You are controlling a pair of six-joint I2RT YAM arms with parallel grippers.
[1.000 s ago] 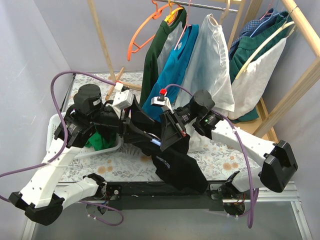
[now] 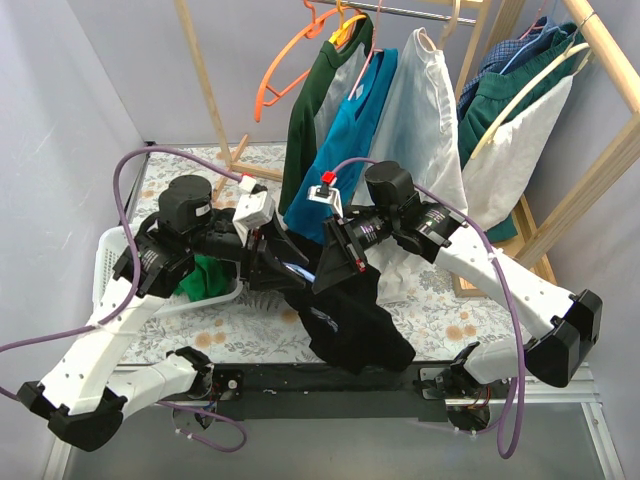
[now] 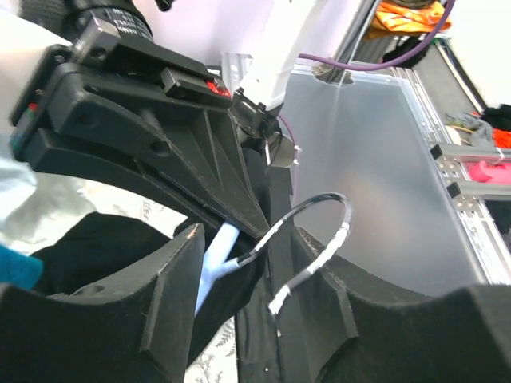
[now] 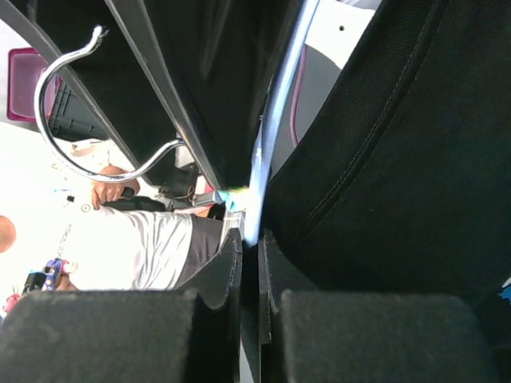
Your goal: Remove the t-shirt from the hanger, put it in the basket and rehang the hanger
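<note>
A light-blue hanger (image 2: 300,272) with a bare metal hook (image 4: 40,104) is between my two grippers. My right gripper is shut on its blue bar. My left gripper stands open, its fingers apart; the bar and hook show between and beyond them, and I cannot tell if they touch. The black t-shirt (image 2: 360,330) hangs below both grippers over the table's front edge. In the right wrist view its dark cloth (image 4: 391,175) fills the right side, close to the bar. How much of the hanger is inside the shirt is hidden.
A white basket (image 2: 107,265) with green cloth (image 2: 205,279) stands behind the left arm. Clothes hang on the wooden rack at the back, among them a blue garment (image 2: 345,150) and an empty orange hanger (image 2: 285,62). Flowered table surface (image 2: 450,325) is free at front right.
My right gripper has shifted slightly, its forearm now a little higher up. More of the blue bar is in view than a second ago, and the left gripper is a little further right.
</note>
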